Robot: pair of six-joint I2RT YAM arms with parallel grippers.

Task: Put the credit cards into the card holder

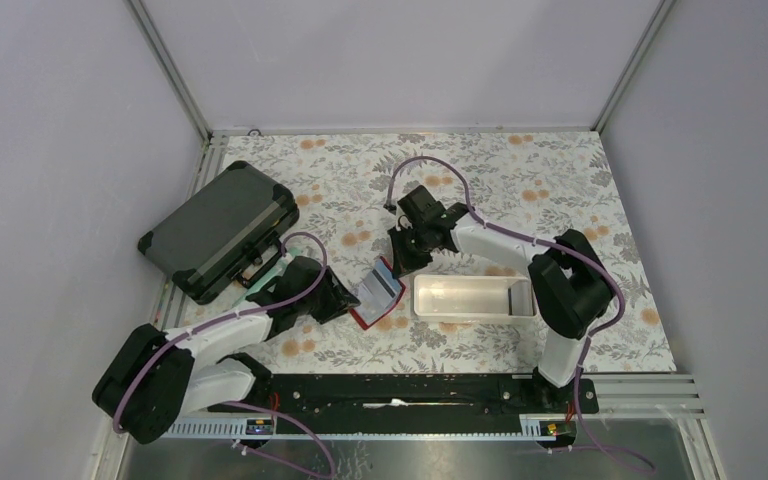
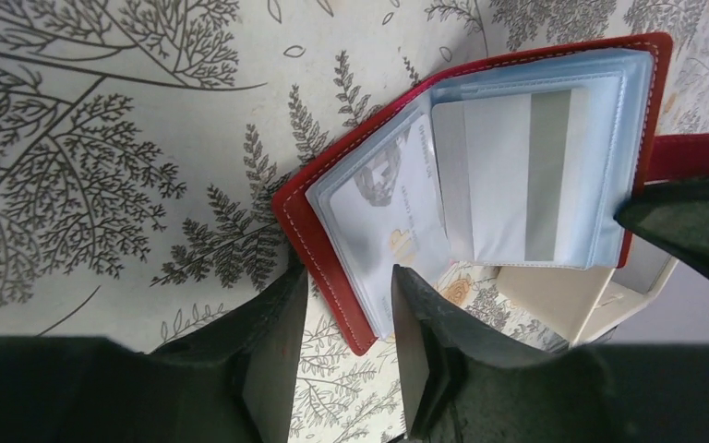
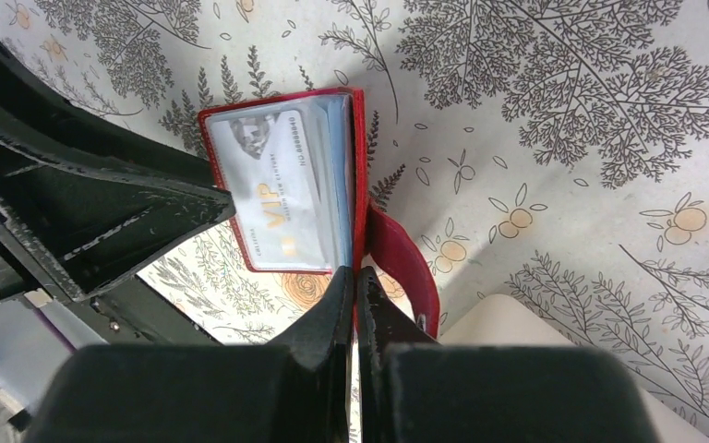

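Observation:
The red card holder (image 1: 378, 318) lies opened out on the patterned table, with clear bluish sleeves inside. One sleeve shows a white VIP card (image 3: 268, 194); in the other is a white card with a grey stripe (image 2: 508, 175). At the holder's left end, my left gripper is part open, its two fingertips apart over the red border by the VIP card. Whether they touch the holder I cannot tell. My right gripper is shut with the holder's red edge pinched between its fingertips.
To the right stands a shallow white tray (image 1: 472, 321) with a dark flat piece (image 1: 520, 298) at its right end. A dark grey case (image 1: 220, 225) sits at the back left, partly behind my left arm. The back of the table is otherwise clear.

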